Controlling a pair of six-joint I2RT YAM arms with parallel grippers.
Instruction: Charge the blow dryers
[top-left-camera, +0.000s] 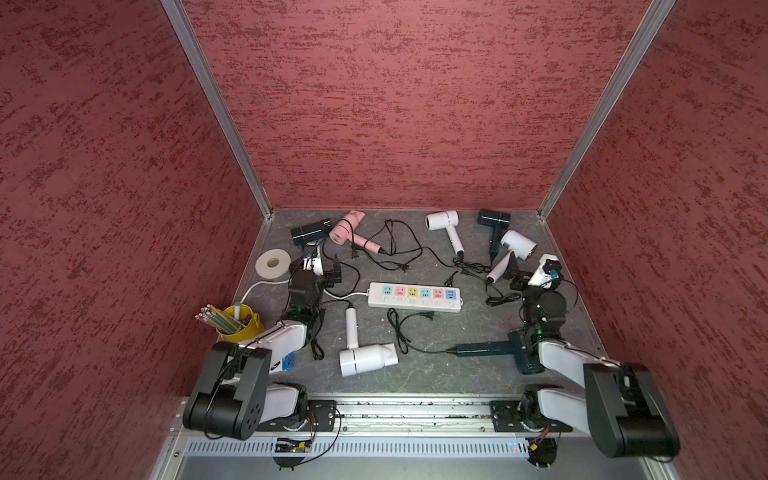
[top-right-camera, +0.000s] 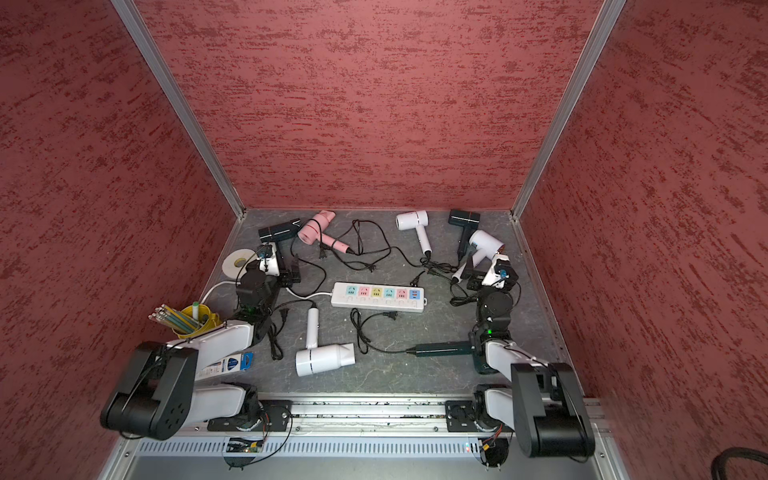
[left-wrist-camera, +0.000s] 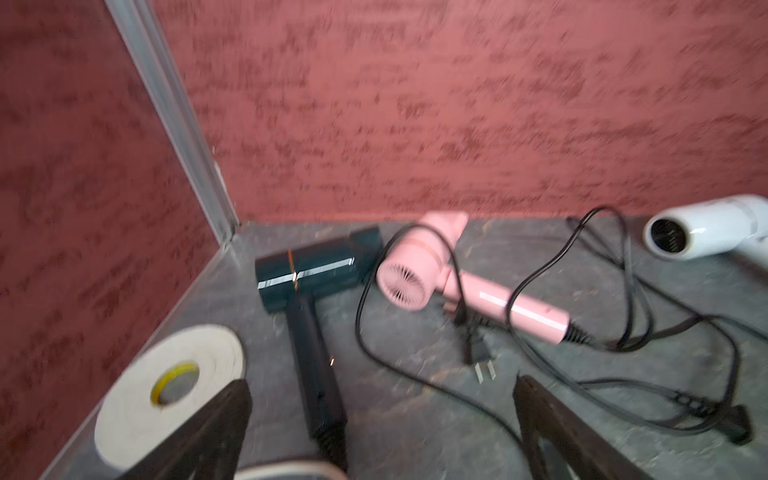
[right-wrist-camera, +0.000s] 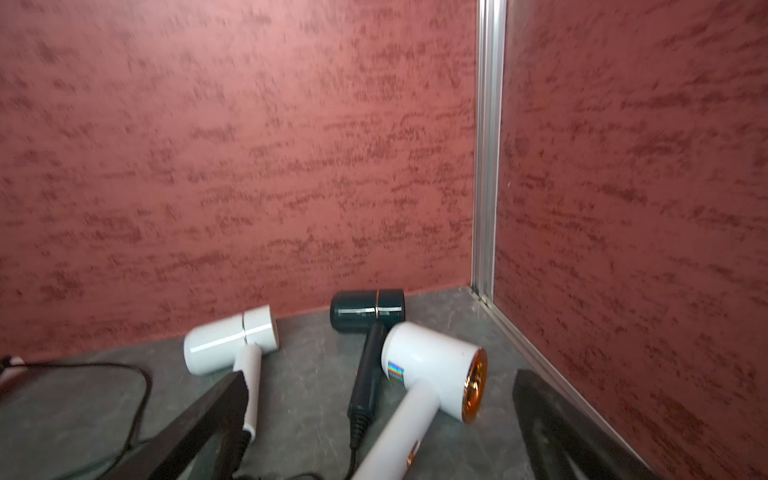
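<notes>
A white power strip lies mid-table with no plug in its coloured sockets. Behind my left gripper, which hangs open and empty, are a dark green dryer and a pink dryer. The pink dryer's side shows a two-pin plug. My right gripper is also open; ahead of it a white dryer with a gold rim, a dark dryer and another white dryer lie at the back right. Near the front edge rest a white dryer and a dark green dryer.
At the left stand a tape roll and a yellow cup of pens. Tangled black cords run across the back middle. A loose plug lies just in front of the strip. Bare table shows around the front middle.
</notes>
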